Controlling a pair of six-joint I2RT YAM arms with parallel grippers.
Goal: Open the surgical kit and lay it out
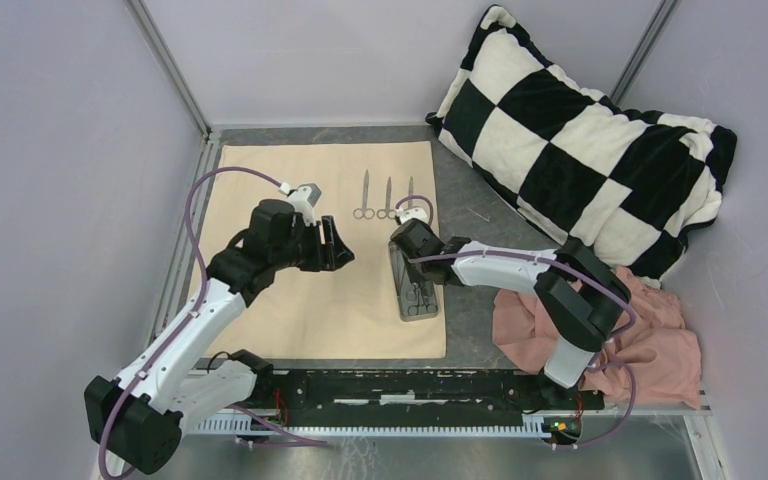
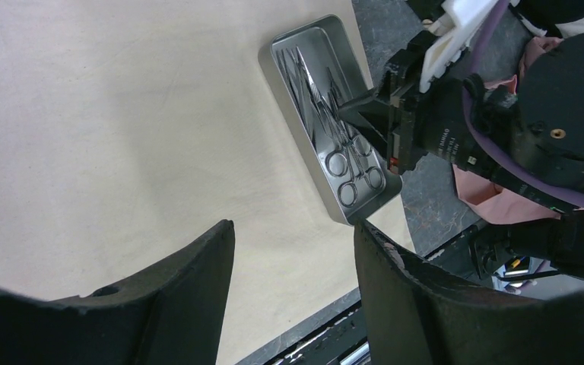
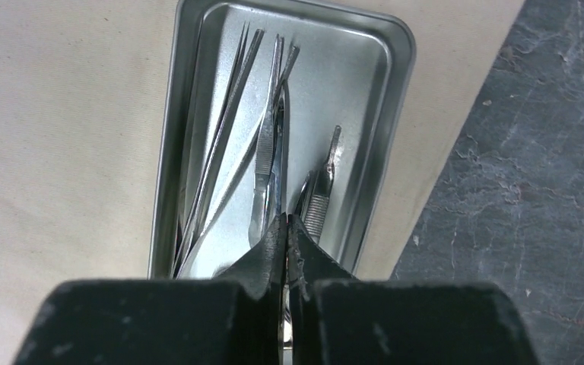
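Observation:
A metal tray (image 1: 420, 310) (image 2: 289, 99) on the cream cloth (image 1: 290, 310) holds several instruments: scissors or clamps (image 2: 337, 163), long slim tools (image 3: 223, 133) and tweezers (image 3: 264, 152). My right gripper is shut over the tray, pointing down among the tools, with nothing seen held. My left gripper (image 1: 332, 250) stands open over the cloth, left of the tray, with nothing between its fingers. In the top view, three scissor-like instruments (image 1: 364, 212) lie in a row on the cloth behind the tray.
A checkered cushion (image 1: 580, 140) fills the back right and a pink cloth (image 1: 660, 350) the front right. A small thin item (image 1: 478, 214) lies on the grey table (image 1: 475, 330). The left part of the cream cloth is free.

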